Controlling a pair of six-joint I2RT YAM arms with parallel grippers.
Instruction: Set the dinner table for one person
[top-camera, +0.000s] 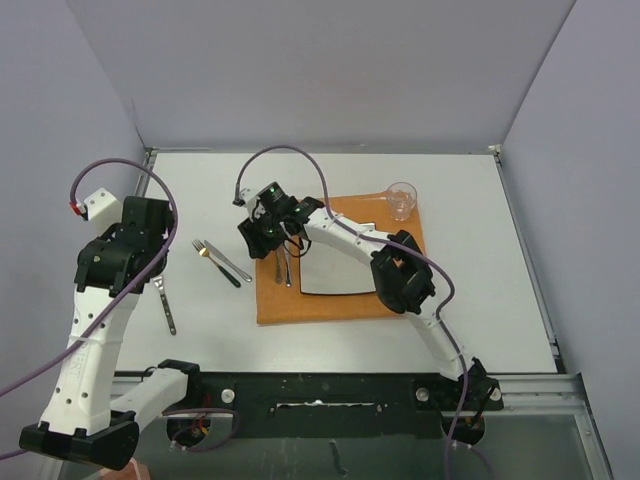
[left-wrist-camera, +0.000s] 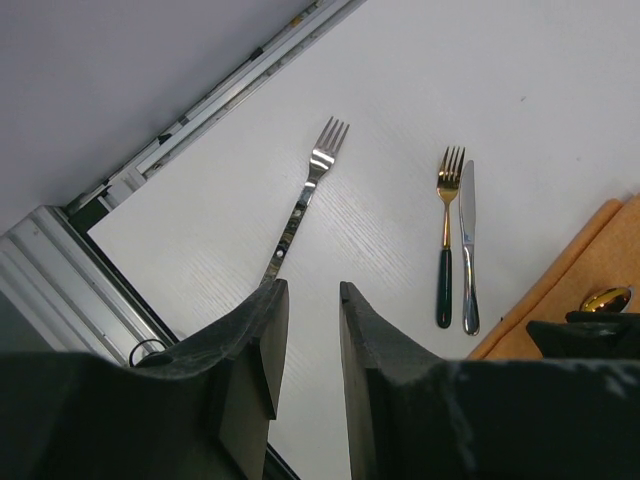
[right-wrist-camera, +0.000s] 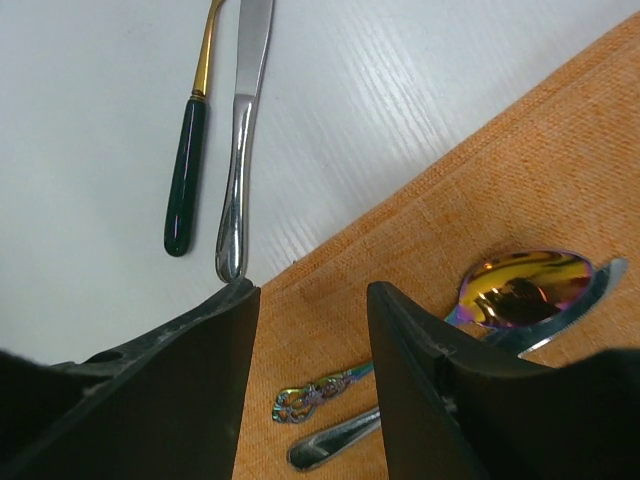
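Note:
An orange placemat (top-camera: 320, 309) holds a white square plate (top-camera: 336, 280), a glass (top-camera: 402, 200), an iridescent spoon (right-wrist-camera: 525, 288) and a silver piece (right-wrist-camera: 335, 440) partly beneath it. Left of the mat lie a gold fork with green handle (left-wrist-camera: 444, 280) and a silver knife (left-wrist-camera: 467, 250). A silver fork (left-wrist-camera: 295, 215) lies farther left. My left gripper hangs open above the table's left side, nothing between its fingers. My right gripper is open over the mat's left edge, above the cutlery, with nothing in it.
Grey walls surround the back and sides of the white table. A metal rail (left-wrist-camera: 250, 80) runs along its edge. The back left and right side of the table have free room. The right arm covers part of the plate and mat in the top view.

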